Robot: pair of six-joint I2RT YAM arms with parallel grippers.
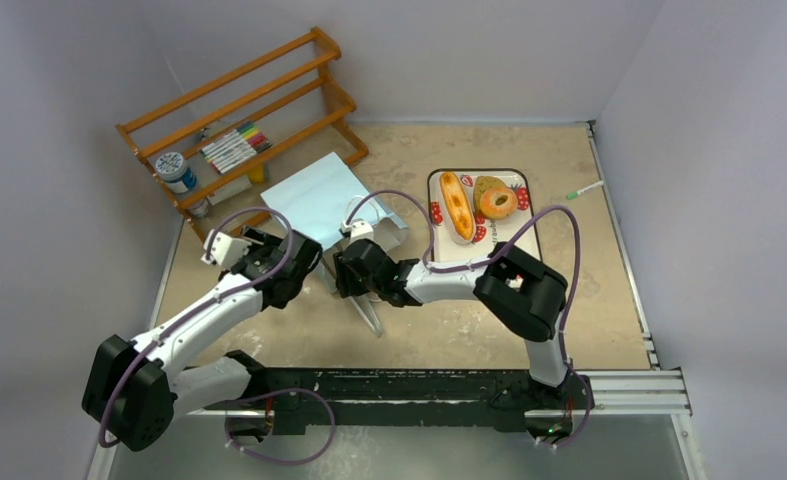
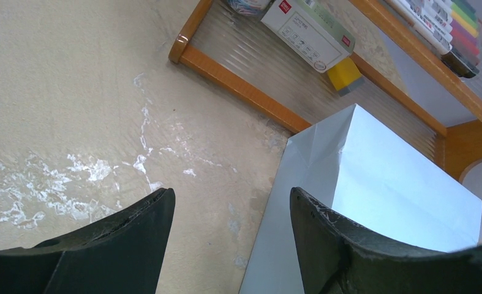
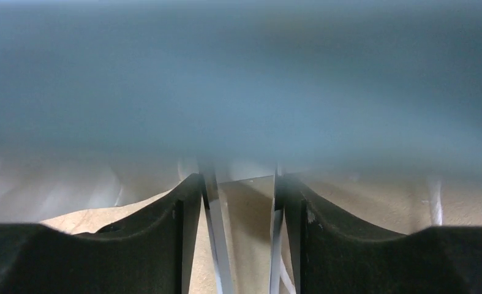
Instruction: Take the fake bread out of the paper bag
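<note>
The pale paper bag (image 1: 314,200) lies on its side by the rack, its opening facing my right gripper (image 1: 343,274). Whether bread is inside cannot be seen. On the tray (image 1: 514,238) at the right rest a long bread (image 1: 457,206), a ring-shaped bread (image 1: 498,203) and a brown piece (image 1: 486,187). In the right wrist view, two grey tong arms (image 3: 220,245) stand between my part-open fingers (image 3: 188,208), close against them; whether they are gripped is unclear. My left gripper is open beside the bag (image 2: 403,184), its right finger overlapping it in view.
A wooden rack (image 1: 269,140) holding markers (image 1: 234,150) and a jar (image 1: 175,172) stands behind the bag. A green-tipped pen (image 1: 584,190) lies at the far right. Free table shows between the tray and the front edge.
</note>
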